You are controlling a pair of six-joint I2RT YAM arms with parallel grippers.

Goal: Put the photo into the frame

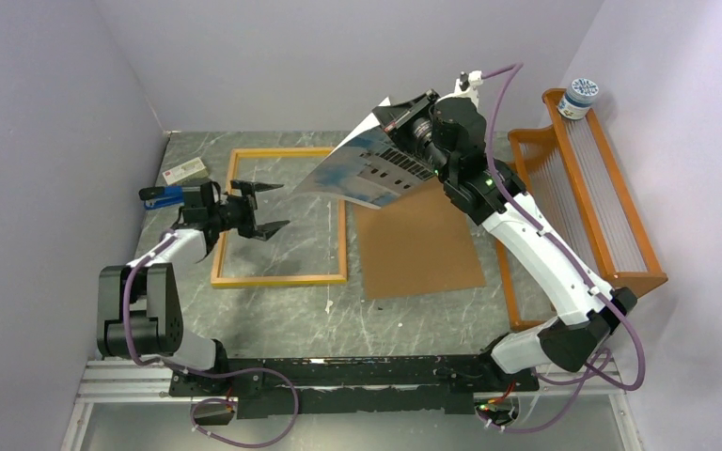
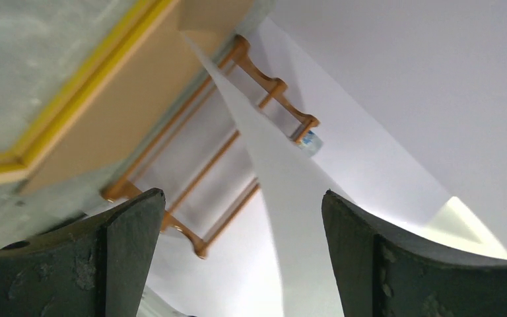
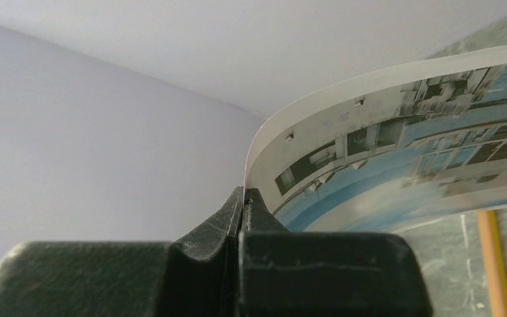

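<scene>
A photo (image 1: 376, 169) with buildings on it hangs raised above the table, held at one edge by my right gripper (image 1: 385, 120). In the right wrist view, the fingers (image 3: 264, 214) are closed on the edge of the photo (image 3: 383, 142), which curves away to the right. The empty wooden frame (image 1: 282, 280) lies flat on the table. Over its left part my left gripper (image 1: 274, 207) stands open, with no contact on anything. Between its fingers the left wrist view shows the photo's pale side (image 2: 284, 185) some way off.
A brown backing board (image 1: 423, 254) lies right of the frame. Farther right stands a wooden rack (image 1: 611, 225) with a jar (image 1: 578, 98) on top. At the left edge are a small box (image 1: 184, 170) and a blue-handled tool (image 1: 161, 199).
</scene>
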